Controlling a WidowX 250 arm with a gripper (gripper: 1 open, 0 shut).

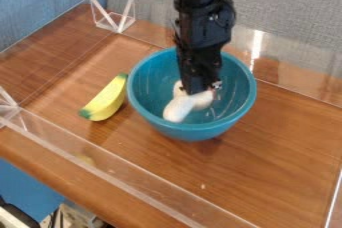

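The black gripper (201,82) reaches down into a teal bowl (234,112) standing on the wooden table. Below its fingertips, partly covered by them, a white object (185,106) lies in the bowl; whether the fingers touch it I cannot tell. The gap between the fingers is hidden, so its state is unclear. A yellow banana (104,98) lies on the table to the left of the bowl.
Clear plastic edging (107,168) runs along the front and back of the table (267,177). A clear plastic bracket (112,16) is at the back left. The table is free right and front of the bowl.
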